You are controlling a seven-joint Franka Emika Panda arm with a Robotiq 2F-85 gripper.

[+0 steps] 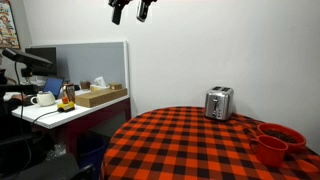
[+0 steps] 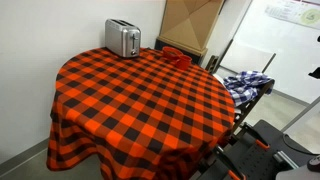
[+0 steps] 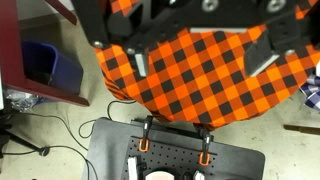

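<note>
High above the table hangs my gripper (image 1: 130, 14), its two dark fingers spread apart at the top of exterior view 1. In the wrist view the gripper is open, with only the tablecloth below showing between its fingers. A silver toaster (image 1: 219, 102) stands upright on the round table, near the wall; exterior view 2 shows the same toaster (image 2: 123, 38) at the table's back. To the toaster's right are a red bowl (image 1: 290, 143) and a smaller red cup (image 1: 268, 152) in front of it. The gripper touches none of these.
A red-and-black checked cloth (image 1: 170, 145) covers the table, whose middle is clear. At the left, a side desk (image 1: 62, 114) carries a white kettle (image 1: 44, 98) and brown boxes (image 1: 98, 97). A blue bin (image 3: 50, 68) stands on the floor.
</note>
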